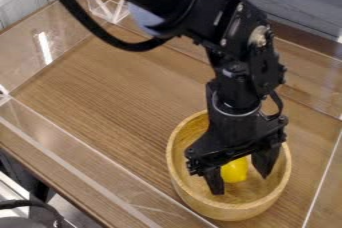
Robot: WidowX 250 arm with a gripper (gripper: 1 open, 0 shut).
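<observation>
A round light wooden bowl (241,206) sits at the lower right of the camera view, with a yellow object (235,170) inside it. My black gripper (237,172) reaches down into the bowl, open, its fingers on either side of the yellow object. The arm hides part of the bowl's back and of the yellow object; whether the fingers touch it I cannot tell.
The wooden surface (100,102) is clear across the left and middle. Clear edging runs along the left side and front. A white wall stands at the back left, and a black cable lies at the lower left corner.
</observation>
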